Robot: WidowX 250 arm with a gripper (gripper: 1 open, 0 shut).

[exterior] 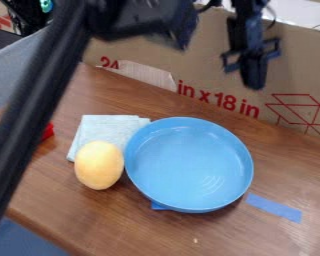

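My gripper (252, 70) is raised in front of the cardboard wall at the upper right, blurred, and appears shut with nothing visible between its fingers. Below it on the wooden table sits a light blue plate (190, 165). A yellow oval object (99, 165) lies at the plate's left, and a folded pale cloth (109, 130) lies behind that.
A cardboard box wall (190, 85) runs along the back. A red object (47, 131) at the left is mostly hidden by a dark bar crossing the view. Blue tape (274, 208) marks the table right of the plate, where the surface is clear.
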